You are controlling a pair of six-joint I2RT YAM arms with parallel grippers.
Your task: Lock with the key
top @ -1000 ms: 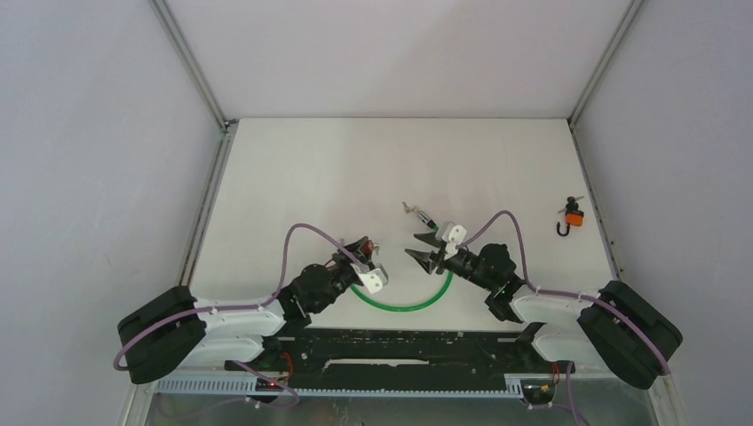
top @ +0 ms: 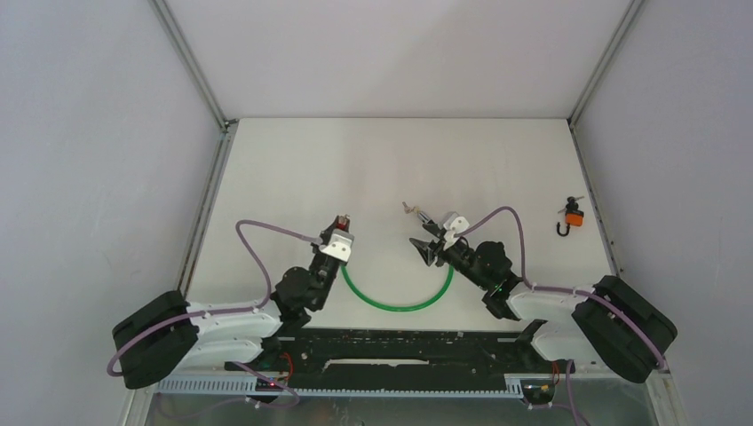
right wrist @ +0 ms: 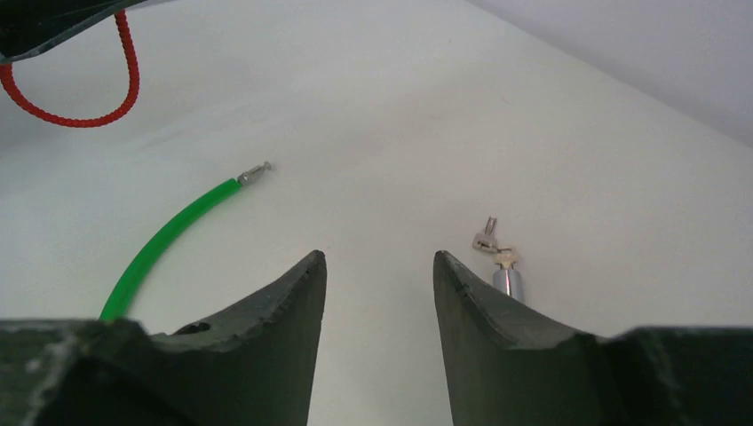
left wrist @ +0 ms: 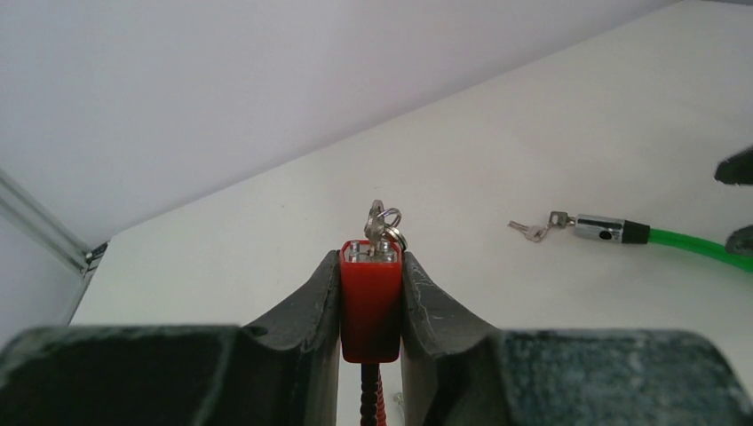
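Note:
A small red padlock (left wrist: 371, 306), keys (left wrist: 382, 226) standing in its end, is clamped between the fingers of my left gripper; its red cord shackle hangs below. In the top view this red lock (top: 342, 223) is above the table's left-centre. My right gripper has a gap between its fingers and nothing in it. Beyond it on the table lies the green cable lock (top: 396, 308), curved, its silver cylinder (left wrist: 601, 228) holding a key with a second key (left wrist: 533, 232) attached. The cable's free metal tip (right wrist: 255, 173) shows in the right wrist view.
An orange padlock (top: 574, 217) with a black shackle lies near the table's right edge, a key beside it. The back half of the white table (top: 355, 155) is clear. Walls stand at both sides and behind.
My left gripper has swung left and back with the red padlock, now pointing more straight away. The right gripper has shifted slightly and its fingers are closer together.

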